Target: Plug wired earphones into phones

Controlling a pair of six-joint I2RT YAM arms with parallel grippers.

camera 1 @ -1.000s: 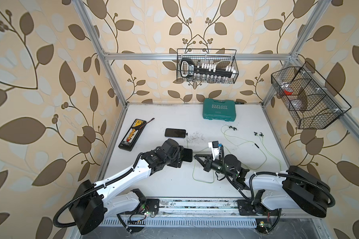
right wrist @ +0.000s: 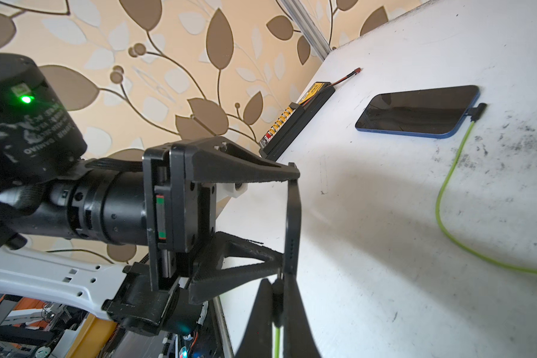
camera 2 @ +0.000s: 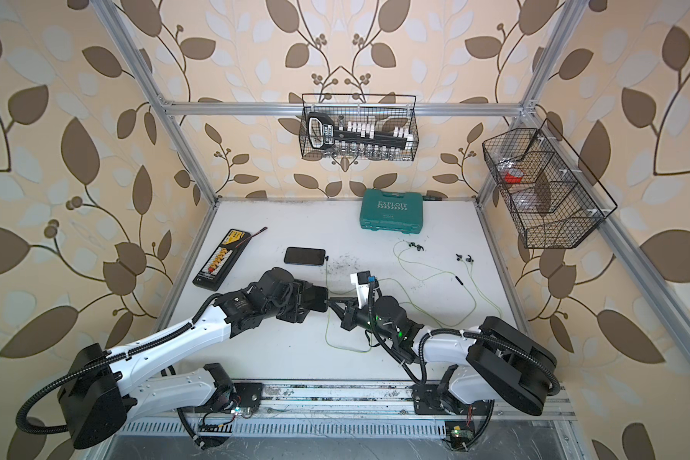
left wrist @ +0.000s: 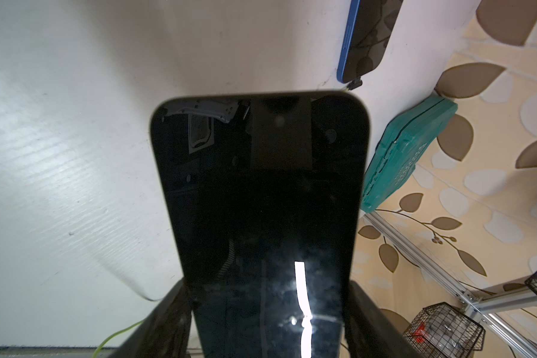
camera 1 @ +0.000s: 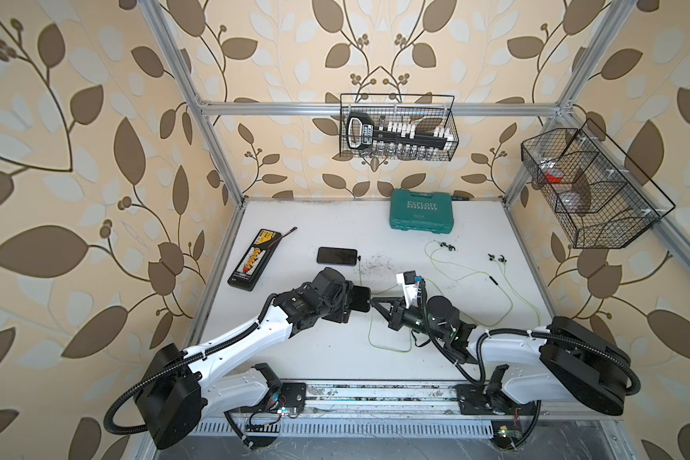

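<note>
My left gripper is shut on a black phone point(left wrist: 268, 197), its fingers against the phone's two long edges. In the right wrist view the phone stands edge-on above the table. My right gripper is shut on a black earphone plug point(right wrist: 277, 304), a green cable point(right wrist: 277, 343) trailing below it. The plug's thin metal tip is right at the phone's lower edge; I cannot tell whether it is inside the port. On the table lies a second phone point(right wrist: 420, 110), a black connector point(right wrist: 476, 111) with a green cable at its end.
A green case point(camera 1: 421, 211) stands at the back. At the left lies a black charging board point(camera 1: 254, 260). Green earphone cables point(camera 1: 467, 273) and earbuds point(camera 1: 497, 258) spread over the right side. The far-left table area has the black charging board on it.
My right gripper has shifted slightly left, bringing its fingertips closer to the held phone. The left arm and the phone in it look nearly still.
</note>
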